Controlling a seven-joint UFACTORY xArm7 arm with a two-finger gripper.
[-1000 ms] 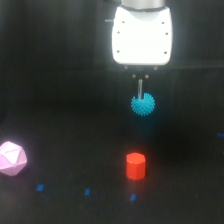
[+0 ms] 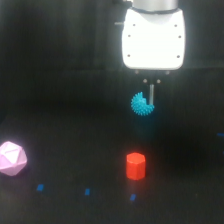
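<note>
My gripper (image 2: pixel 151 97) comes down from the top of the camera view, its white body (image 2: pixel 154 40) ending in a thin grey tip. That tip overlaps the upper right part of a light-blue, toothed round piece (image 2: pixel 139 105). Whether tip and piece touch or are apart in height cannot be made out. No two separate fingers can be told apart. Below the blue piece, a red hexagonal block (image 2: pixel 136 167) lies by itself on the dark table. A pink faceted piece (image 2: pixel 11 159) is at the left edge.
The dark table (image 2: pixel 80 130) is bare between the pink piece and the blue one. Small blue marks (image 2: pixel 87 191) dot its surface near the bottom, with another blue mark (image 2: pixel 220 134) at the right edge.
My gripper has shifted right and slightly down, its tip passing from the top of the blue piece to its right side. The pieces appear unmoved.
</note>
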